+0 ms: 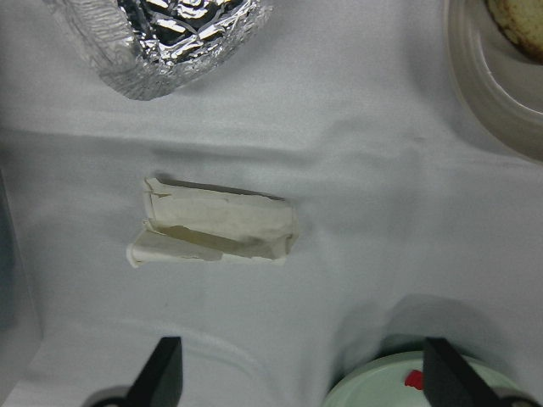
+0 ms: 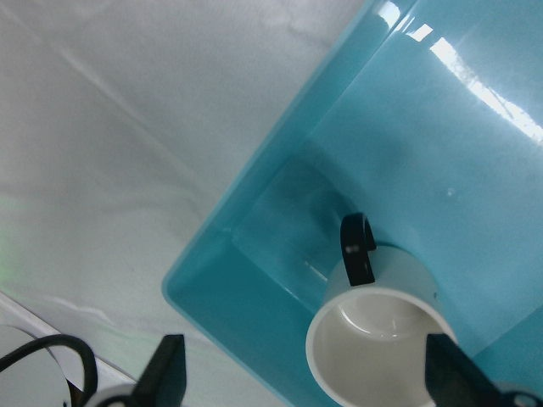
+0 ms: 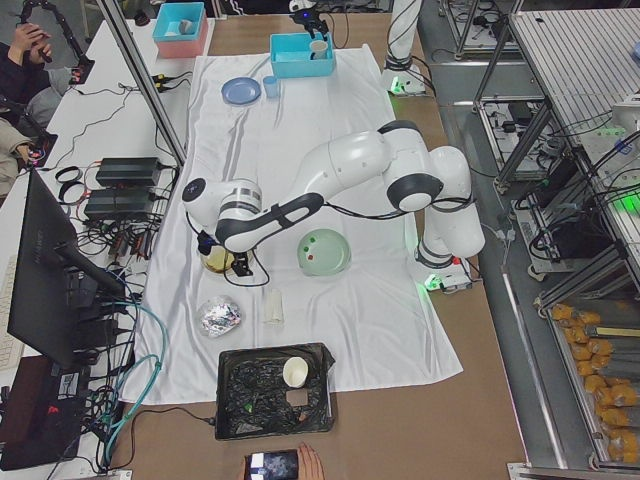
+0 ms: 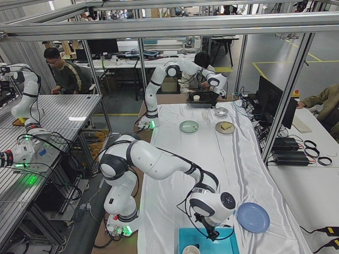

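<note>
My left gripper hangs open over the cloth, near a cream plate with yellowish food. Below it in the left wrist view lie a folded paper wrapper, crumpled foil and the rim of a green plate with a red bit on it. My right gripper is open above a blue bin; inside, a white mug with a black handle stands below its fingers. Neither gripper shows anything held.
A blue plate and a blue cup are beside the bin. A black tray with a cream container stands at the opposite end. A monitor and cables border the cloth. The middle cloth is largely clear.
</note>
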